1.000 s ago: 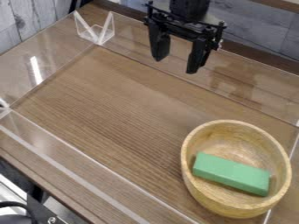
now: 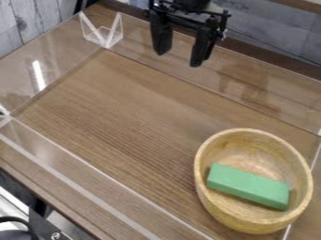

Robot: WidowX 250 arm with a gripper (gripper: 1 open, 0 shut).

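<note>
At the top centre of the camera view, my black gripper (image 2: 179, 47) hangs over the back of the wooden table (image 2: 113, 122), open, its two fingers spread apart with no object visible between them. A pale yellow bowl (image 2: 220, 215) sits at the lower right with a green block (image 2: 249, 185) lying inside it, well away from the gripper.
A clear, wire-like or plastic object (image 2: 103, 28) is at the back left near the table's edge. The middle and left of the table are bare. Dark cables show at the bottom left corner, off the table.
My gripper has moved up in the view, toward the back of the table, since about a second ago. The bowl and green block have not moved.
</note>
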